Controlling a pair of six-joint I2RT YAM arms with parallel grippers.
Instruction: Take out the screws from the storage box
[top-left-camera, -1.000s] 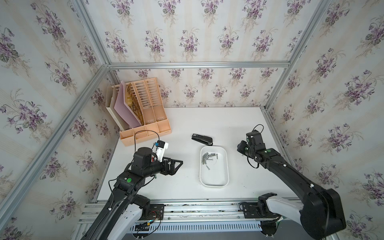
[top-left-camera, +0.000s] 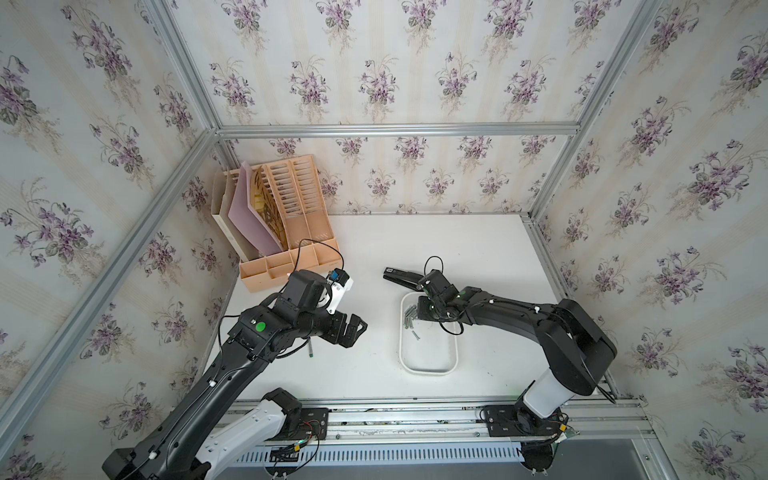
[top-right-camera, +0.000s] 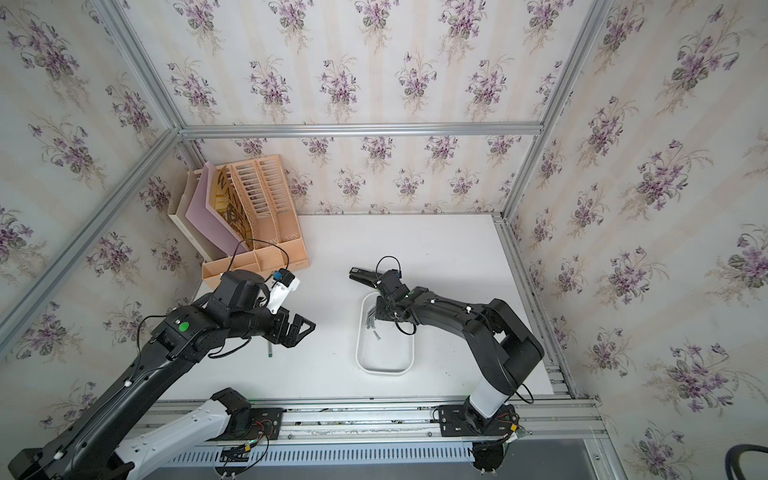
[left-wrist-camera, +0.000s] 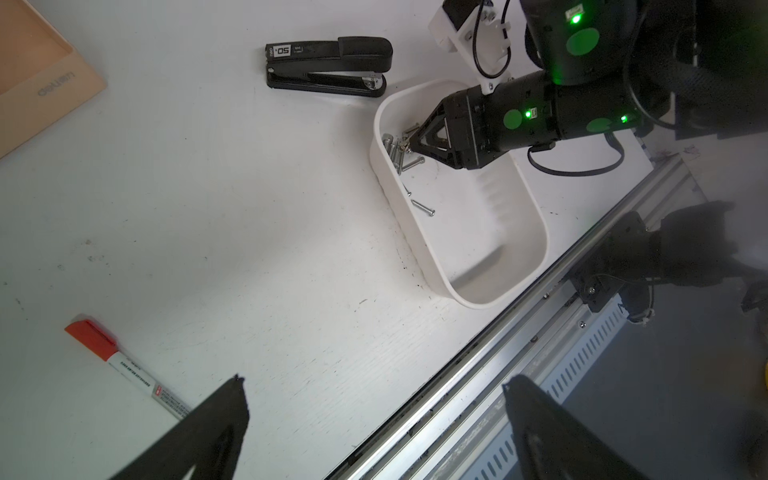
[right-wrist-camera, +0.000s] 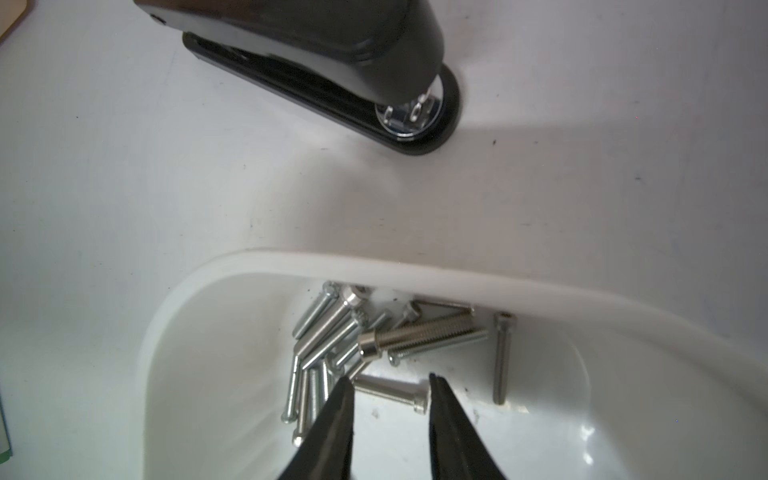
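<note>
Inside the white storage box, a loose pile of silver screws lies at the far-left end. One screw stands apart at the right of the pile in the right wrist view, and another screw lies nearer the box's middle in the left wrist view. My right gripper is over the pile within the box, fingers parted, with one screw showing between or just past the tips; no grasp shows. My left gripper is open in the air left of the box, nothing between its fingers.
A black stapler lies close behind the box. A red-capped marker is on the table's left side. The wooden organizer with folders fills the back left. The table's back right is clear.
The right arm has swung leftward from the right of the box to over the screws. My left arm rose and shifted slightly right.
</note>
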